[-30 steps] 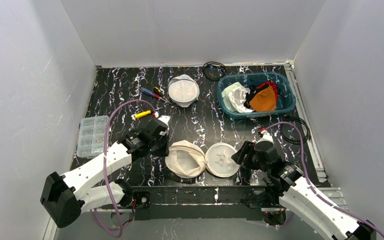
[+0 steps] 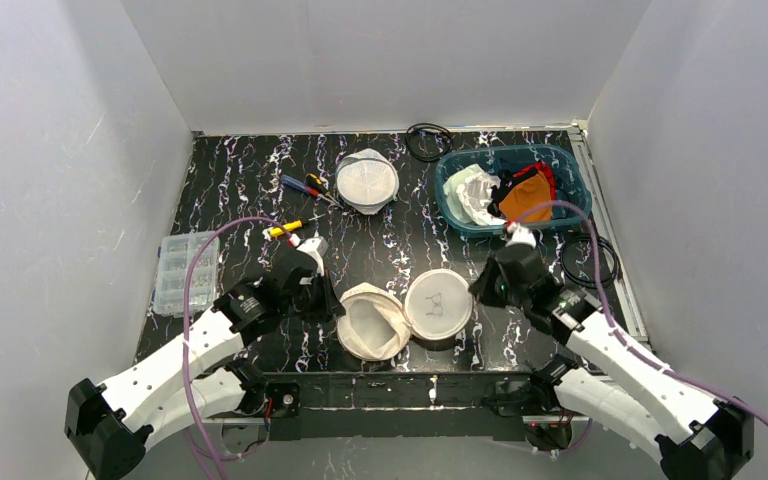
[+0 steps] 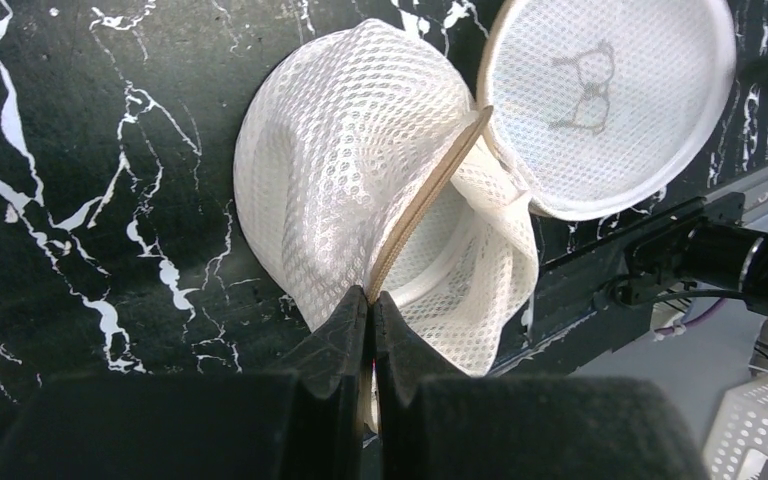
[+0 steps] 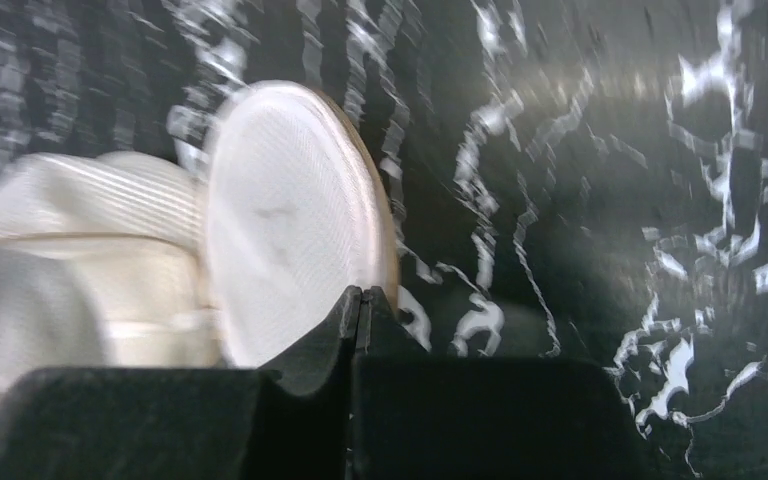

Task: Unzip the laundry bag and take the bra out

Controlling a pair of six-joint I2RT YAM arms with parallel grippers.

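Observation:
The white mesh laundry bag (image 2: 368, 347) lies unzipped at the front middle, its mouth spread and its round lid (image 2: 438, 304), marked with a bra outline, folded out to the right. My left gripper is shut on the bag's tan zipper edge (image 3: 422, 202), pulling that edge up. On the far side, my right gripper is shut on the rim of the lid, which stands tilted in the right wrist view. Inside the bag only pale mesh and a white band (image 3: 450, 262) show; no bra can be made out there.
A teal basket (image 2: 452, 228) with white, orange, red and black cloth stands at the back right. Another mesh bag (image 2: 367, 182), screwdrivers (image 2: 300, 186) and a clear compartment box (image 2: 185, 275) lie behind and left. One black cable coil lies near the back wall, another by the right wall in front of the basket.
The right arm has swung inward and the lid has risen slightly from the table, shifting a little left. My left gripper moved slightly right with the bag's edge.

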